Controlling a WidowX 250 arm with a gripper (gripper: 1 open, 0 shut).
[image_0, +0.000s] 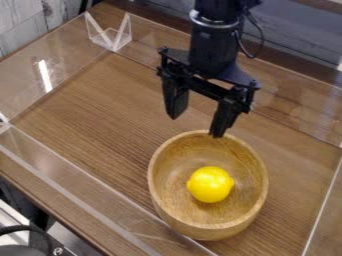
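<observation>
The black gripper hangs over the table just behind a round wooden bowl, its fingers spread open with nothing seen between them. A yellow lemon lies inside the bowl, toward its middle, below and in front of the gripper.
A small clear wire or plastic stand sits at the back left. The wooden table is bare to the left of the bowl and to its right. A dark cable shows at the lower left corner.
</observation>
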